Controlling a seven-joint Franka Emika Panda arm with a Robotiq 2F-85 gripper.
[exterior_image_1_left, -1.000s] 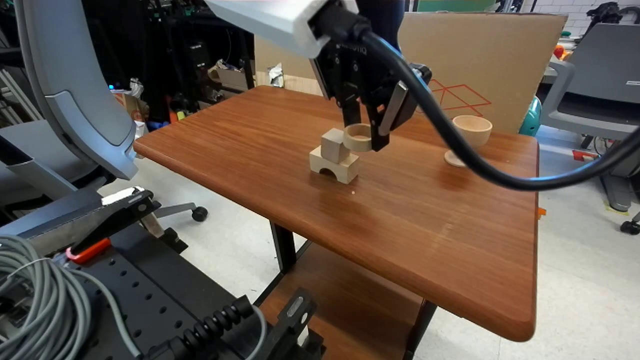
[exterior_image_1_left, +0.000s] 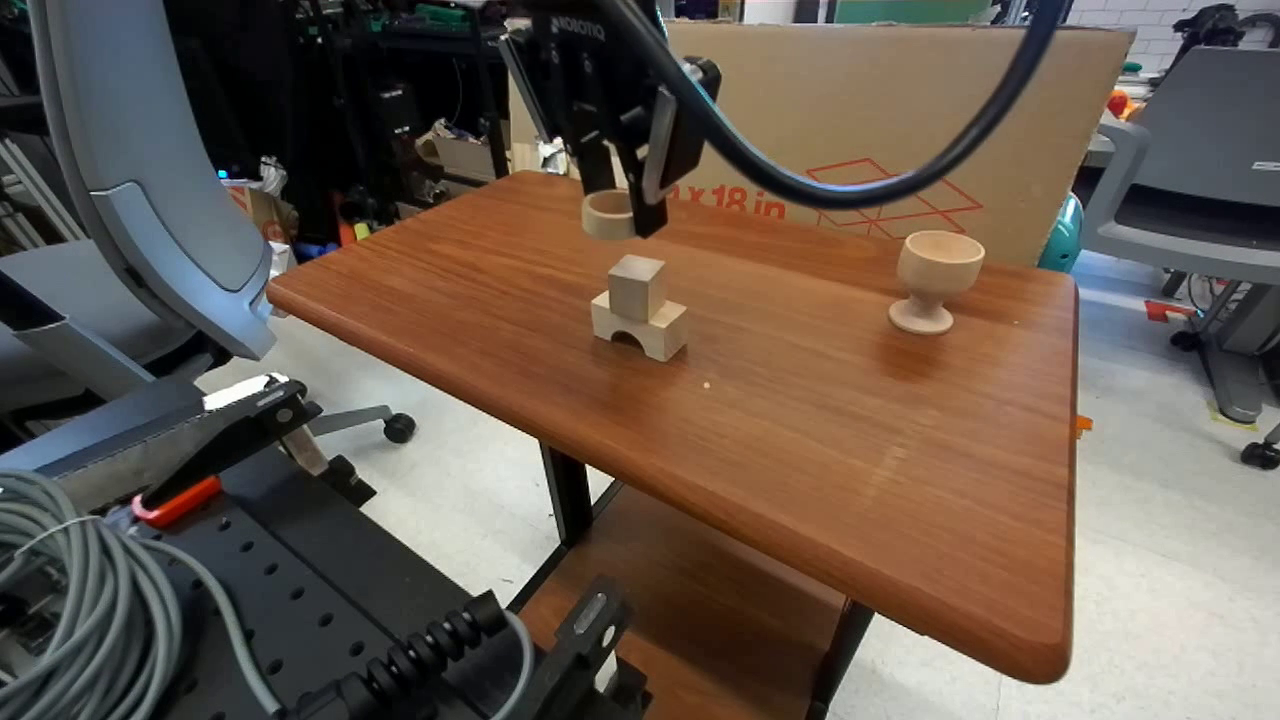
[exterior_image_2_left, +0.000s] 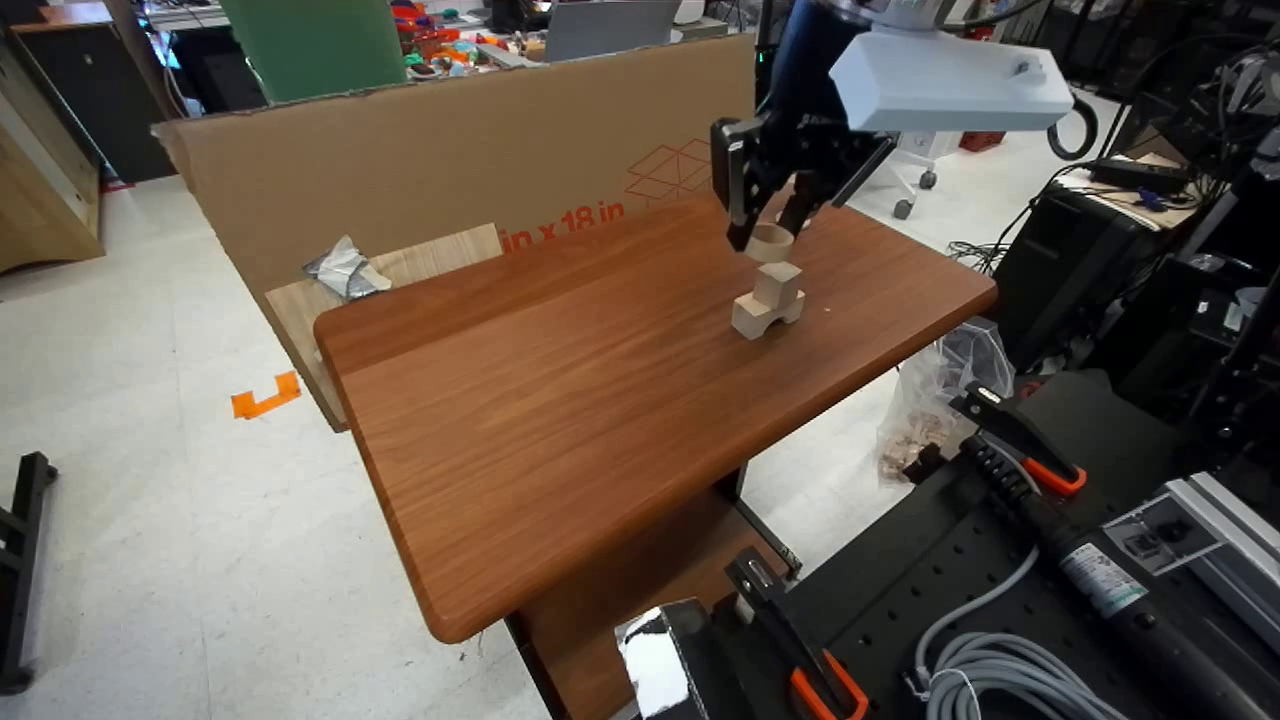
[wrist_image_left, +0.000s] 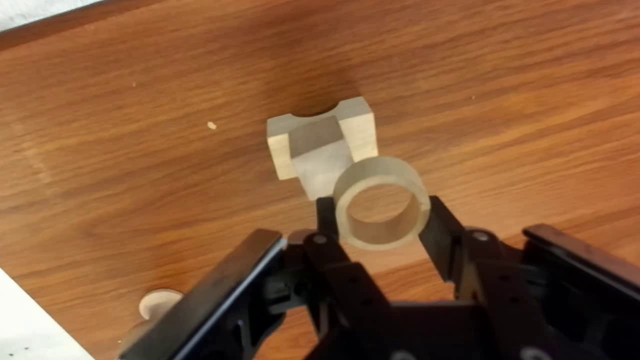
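Held above the table is a pale wooden ring (wrist_image_left: 346, 204), with my gripper shut on it, one finger on each side. Below it stands a wooden cube (exterior_image_1_left: 636, 288) on top of an arched block (exterior_image_1_left: 662, 334), whose cut-out faces down. In exterior view 1 the ring hangs above and slightly left of the cube, apart from it. Seen from the wrist, the ring overlaps one corner of the cube. In exterior view 2 the gripper (exterior_image_2_left: 768, 234) and ring appear just over the cube.
A wooden goblet (exterior_image_1_left: 939, 266) stands upright near the far right of the brown table (exterior_image_1_left: 840, 420). A large cardboard box (exterior_image_2_left: 480, 156) rises behind the far edge. Much of the tabletop is clear.
My gripper has moved left and up in exterior view 1, carrying the ring. The cube and arched block now sit a little farther left together, the cube still on top.
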